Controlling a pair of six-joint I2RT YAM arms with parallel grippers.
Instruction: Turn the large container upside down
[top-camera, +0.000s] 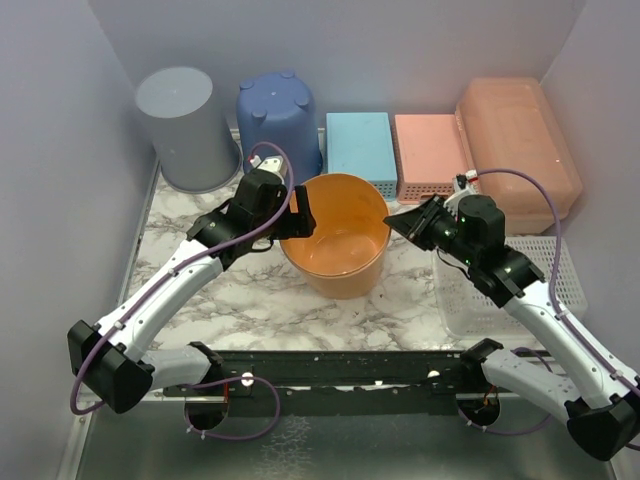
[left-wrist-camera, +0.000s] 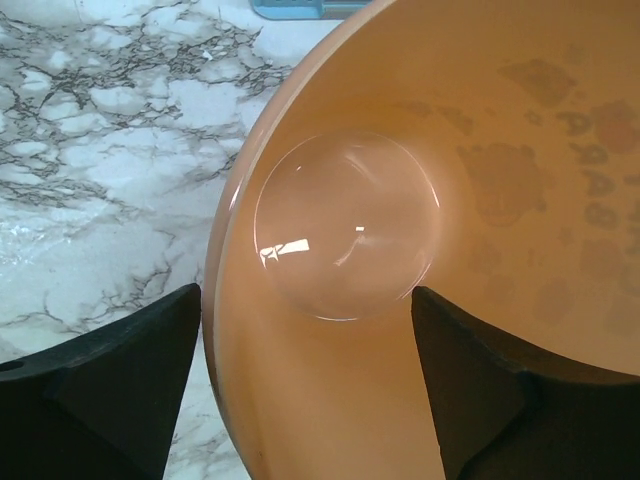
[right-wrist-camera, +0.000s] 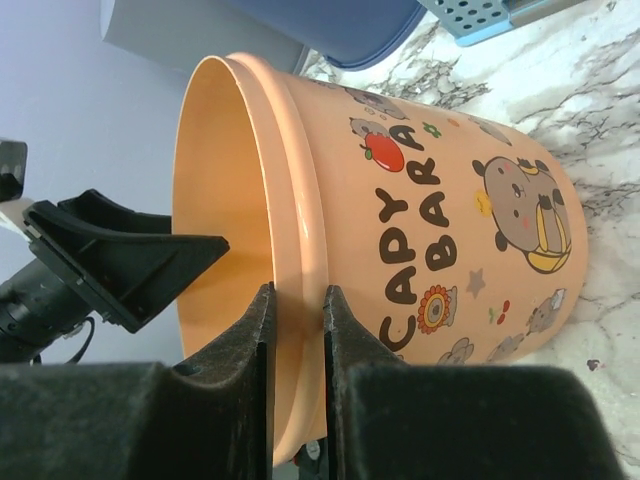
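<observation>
The large orange container (top-camera: 345, 285) stands tilted in the middle of the marble-patterned table, its open mouth showing in the top view. My right gripper (top-camera: 388, 220) is shut on its rim at the right; in the right wrist view, the rim (right-wrist-camera: 300, 230) runs between the fingers, and capybara prints cover the outer wall. At the left rim my left gripper (top-camera: 305, 213) is open, its fingers well apart. The left wrist view shows the rim (left-wrist-camera: 225, 260) between those spread fingers, closer to the left one, with a gap on the inner side.
Behind stand a grey bin (top-camera: 185, 135), a blue bin (top-camera: 278, 115), a teal basket (top-camera: 360, 145) and a pink basket (top-camera: 432, 150). A large peach container (top-camera: 520, 140) and a white basket (top-camera: 470, 310) occupy the right. The table's front left is clear.
</observation>
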